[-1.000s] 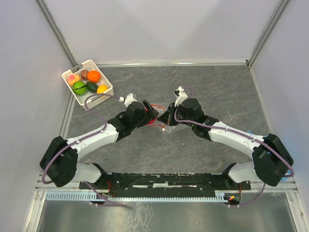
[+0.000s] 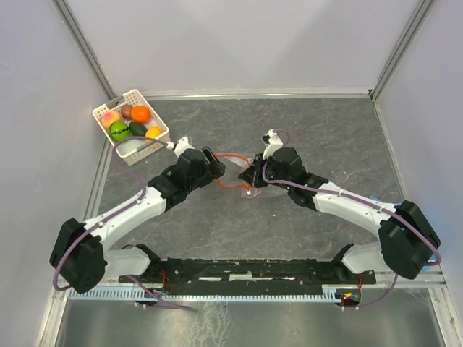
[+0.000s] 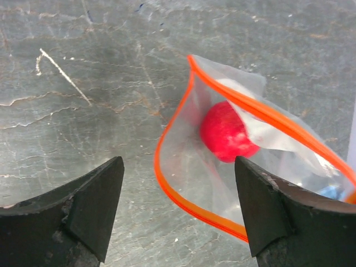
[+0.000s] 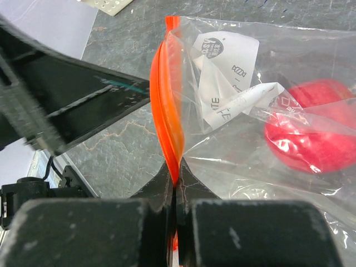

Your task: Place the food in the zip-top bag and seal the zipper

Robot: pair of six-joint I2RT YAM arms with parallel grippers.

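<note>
The clear zip top bag [image 3: 172, 178] with its orange zipper lies with its mouth wide open towards my left gripper [image 2: 219, 163]. A red round food item rests inside the bag and shows through the plastic in the right wrist view. My left gripper is open just outside the mouth, its fingers [image 3: 92, 206] apart and no food between them. Pinched in my right gripper is the orange zipper rim [image 4: 167, 105], running down between its closed fingertips. From above, the arms hide part of the bag.
A white basket [image 2: 148, 152] at the back left holds several fruits, among them an orange [image 2: 140, 114], a green striped one [image 2: 119, 131] and a yellow one [image 2: 153, 132]. Bare grey table surrounds the bag.
The red food was at my left gripper by the bag's mouth and is now inside the bag. My left gripper has drawn back to the left. The right arm has barely moved.
</note>
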